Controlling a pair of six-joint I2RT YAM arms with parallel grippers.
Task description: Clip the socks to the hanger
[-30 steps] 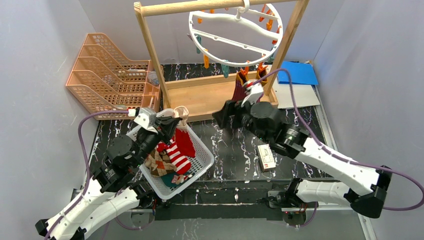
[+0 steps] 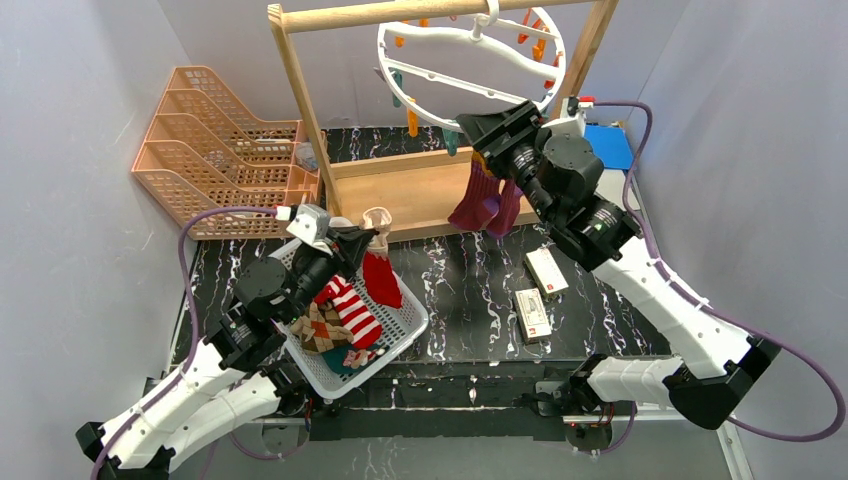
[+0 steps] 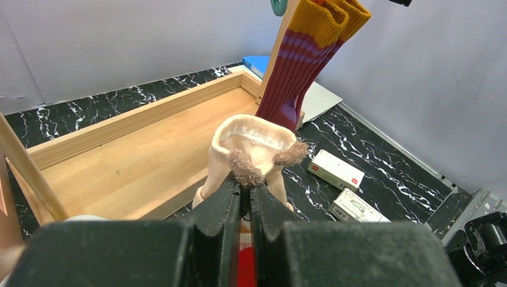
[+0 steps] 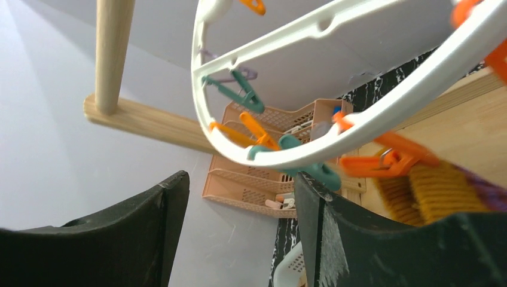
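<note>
My left gripper is shut on the cuff of a cream and red sock (image 3: 251,133), holding it above the basket with its red part (image 2: 380,281) hanging down. A maroon and mustard pair of socks (image 3: 297,66) hangs from orange clips (image 4: 394,156) on the round white hanger (image 2: 470,35). My right gripper stands part open at the hanger's near rim, nothing between its fingers. Close ahead of it in the right wrist view is a teal clip (image 4: 317,173). Striped and argyle socks (image 2: 353,315) lie in the grey basket (image 2: 407,333).
A wooden rack (image 2: 290,75) carries the hanger over its tray base. An orange slatted organizer (image 2: 205,150) stands at the back left. Two small boxes (image 2: 532,315) lie on the dark marbled table. The table's middle is clear.
My right gripper has risen from low over the table to the hanger's near rim. The left gripper has shifted slightly right, carrying the cream and red sock with it.
</note>
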